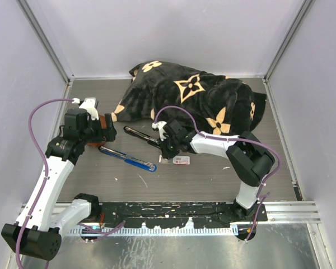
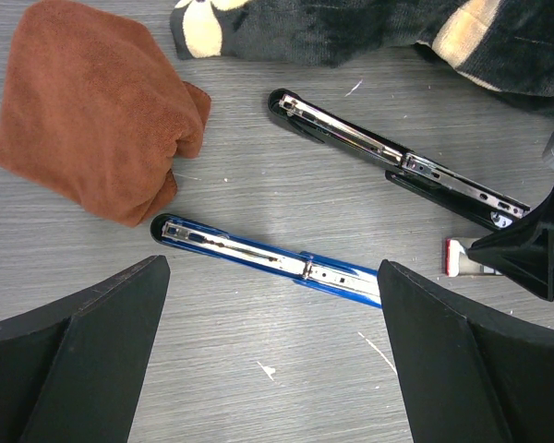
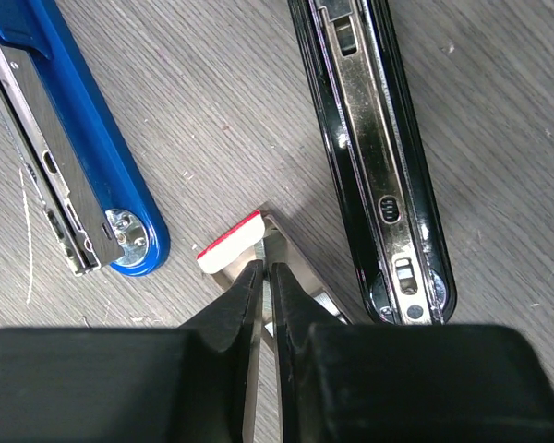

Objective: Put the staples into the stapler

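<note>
The black stapler (image 3: 374, 157) and the blue stapler (image 2: 268, 257) lie opened out flat on the table, their metal channels showing. By the black one's end is a small open staple box (image 3: 300, 268) with a white, red-edged flap, partly hidden by my right gripper. That gripper points down into the box, its fingertips closed on a thin grey sliver that looks like staples (image 3: 261, 249). Over the blue stapler, off to the left, my left gripper hangs wide open with nothing between its fingers.
A folded brown cloth (image 2: 92, 106) lies at the left, under the left arm in the top view. The dark patterned blanket (image 1: 196, 98) covers the back. Bare table (image 1: 224, 182) is free at the front and right.
</note>
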